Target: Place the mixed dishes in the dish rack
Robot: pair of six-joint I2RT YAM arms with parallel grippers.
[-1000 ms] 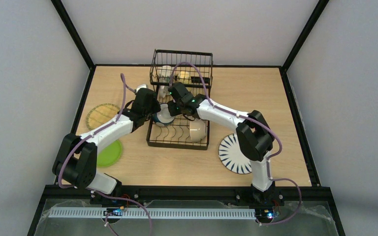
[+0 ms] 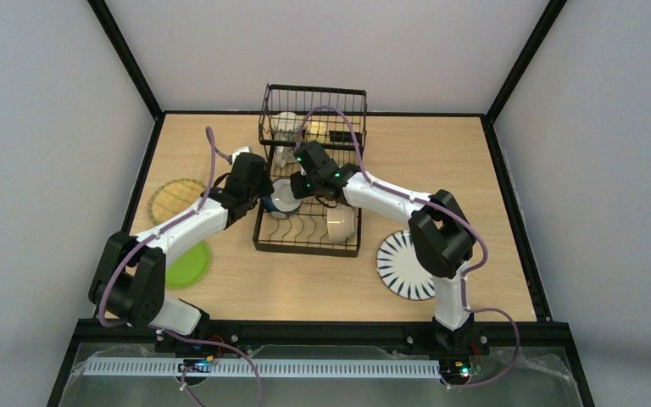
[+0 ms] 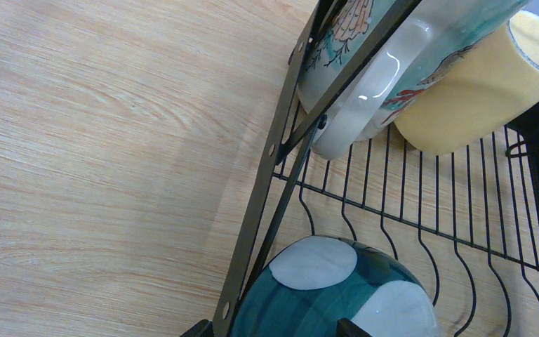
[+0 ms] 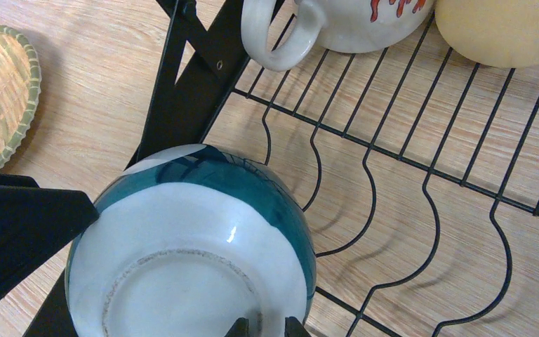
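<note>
A teal-and-white bowl [image 2: 282,203] sits tilted at the left side of the black dish rack's [image 2: 307,250] lower tier, its white base facing the camera in the right wrist view. My left gripper is open at the bowl's left side, its tips wide apart in front of the teal wall. From the right, my right gripper reaches over the bowl's base; its tips stand a little apart with bowl surface showing between them. Whether either touches the bowl is unclear. A cream cup [image 2: 341,224] lies in the rack's front right.
A painted mug [image 3: 393,63] and a yellow cup [image 3: 481,88] occupy the back of the lower tier. Left of the rack are a woven basket [image 2: 169,202] and a green plate [image 2: 188,267]. A blue-striped white plate [image 2: 403,267] lies on the right. The table's back right is clear.
My right gripper has shifted very slightly to the right. The left arm and the bowl show no clear movement.
</note>
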